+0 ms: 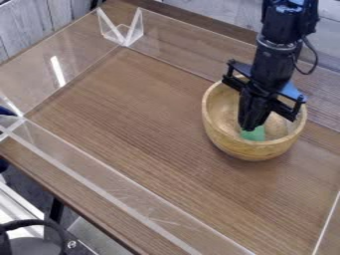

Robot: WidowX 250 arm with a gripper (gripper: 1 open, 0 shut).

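Observation:
My black gripper hangs over a round tan bowl at the right of the camera view, its fingers reaching down into it. A green object lies in the bowl under the fingertips, partly hidden by them. I cannot tell whether the fingers touch or hold it.
The wooden table is largely clear to the left and front. A clear wire-like or plastic holder stands at the back left. Black parts show at the lower left corner, off the table.

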